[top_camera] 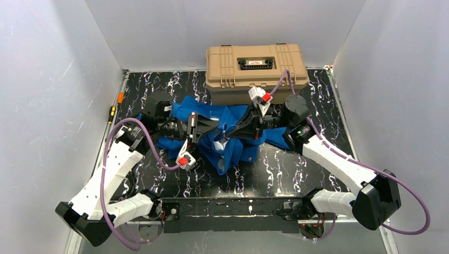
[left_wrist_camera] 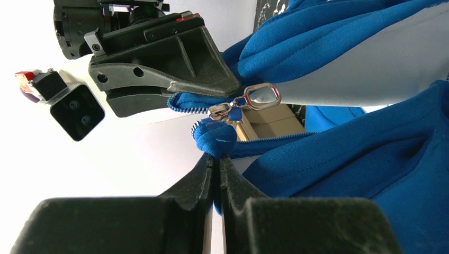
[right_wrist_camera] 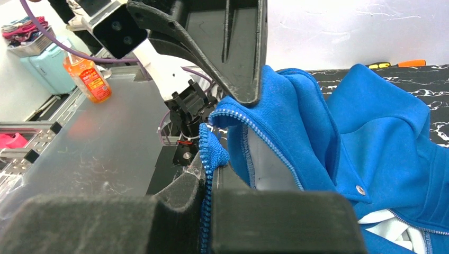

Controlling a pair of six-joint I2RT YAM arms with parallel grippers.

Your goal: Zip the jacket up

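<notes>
The blue jacket [top_camera: 235, 151] lies bunched mid-table between both grippers, its pale lining showing. In the left wrist view the metal zipper slider [left_wrist_camera: 222, 110] with its pull sits just above the fingertips of my left gripper, which is shut on blue zipper-edge fabric. The other gripper shows just above the slider. In the right wrist view my right gripper is shut on a strip of blue zipper tape with teeth [right_wrist_camera: 206, 148]; the left gripper's finger is above it, beside the curved zipper edge [right_wrist_camera: 259, 132].
A tan hard case [top_camera: 257, 74] stands at the back behind the jacket. Screwdrivers [top_camera: 112, 114] lie along the left edge. Bare marble table shows at the front and right. Walls close in on three sides.
</notes>
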